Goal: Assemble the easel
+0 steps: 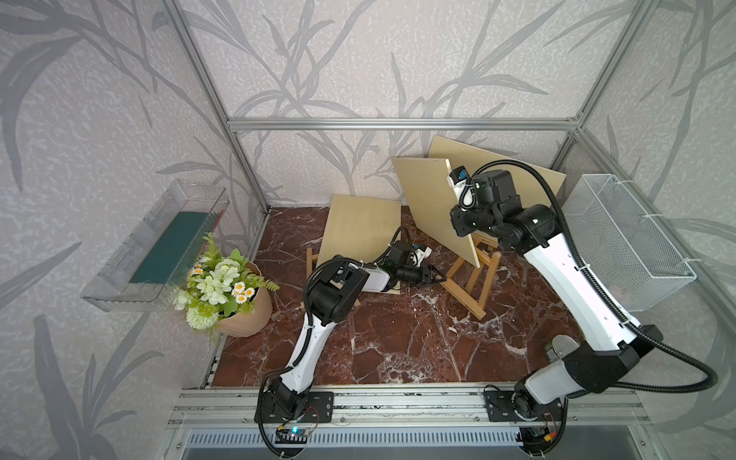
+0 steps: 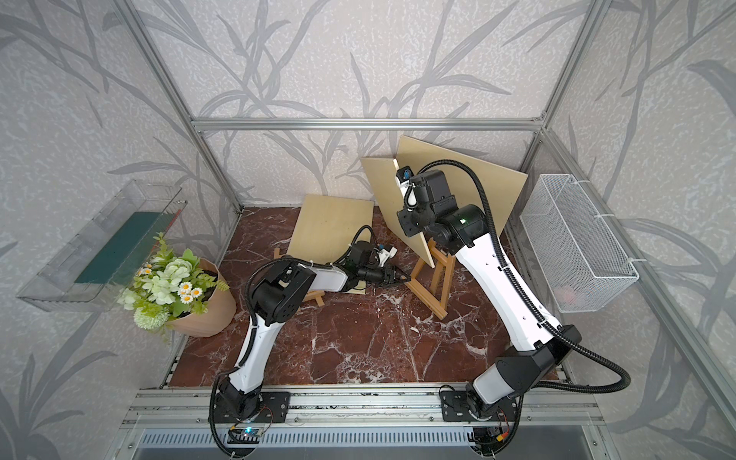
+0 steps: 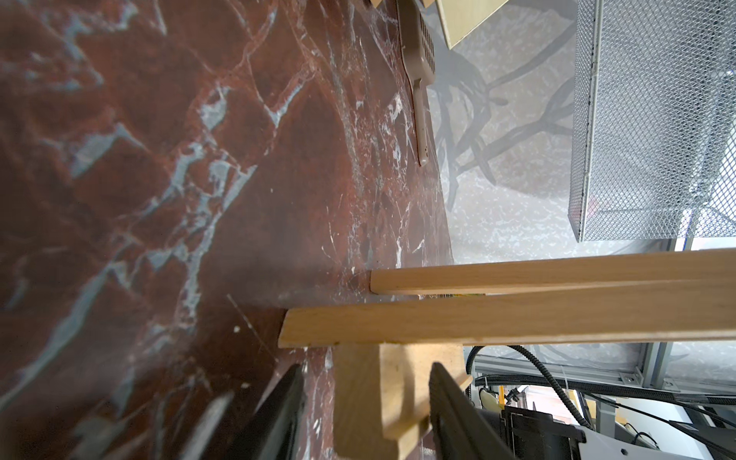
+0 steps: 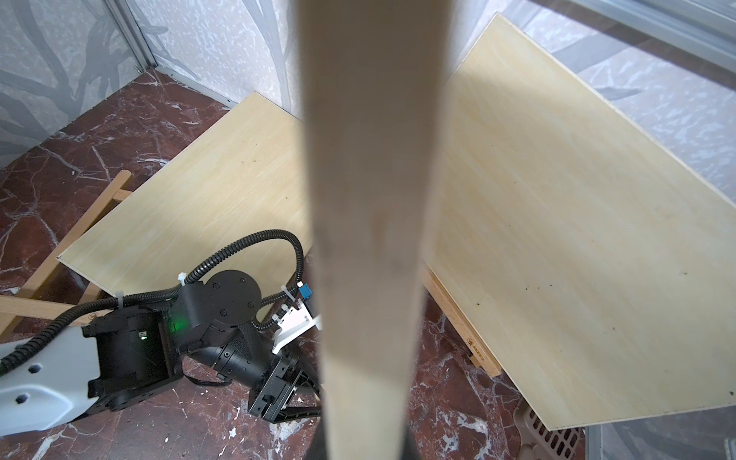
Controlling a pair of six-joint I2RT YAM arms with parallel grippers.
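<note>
My left gripper (image 1: 436,275) is low at the wooden easel stand (image 1: 470,296), its fingers apart around the end of a block (image 3: 360,398) in the left wrist view, with two wooden bars above. My right gripper (image 1: 455,217) is at the upright edge of a board (image 1: 423,195); that edge fills the middle of the right wrist view, blurred, and the fingers look shut on it, the fingertips hidden. A larger board (image 1: 521,184) leans behind it. Another board (image 1: 360,218) lies on a second wooden frame (image 1: 309,260) at the left.
A flower pot (image 1: 241,318) and a clear wall basket (image 1: 107,295) are at the left, a white mesh basket (image 1: 628,245) at the right. The front middle of the marble floor (image 1: 398,345) is clear.
</note>
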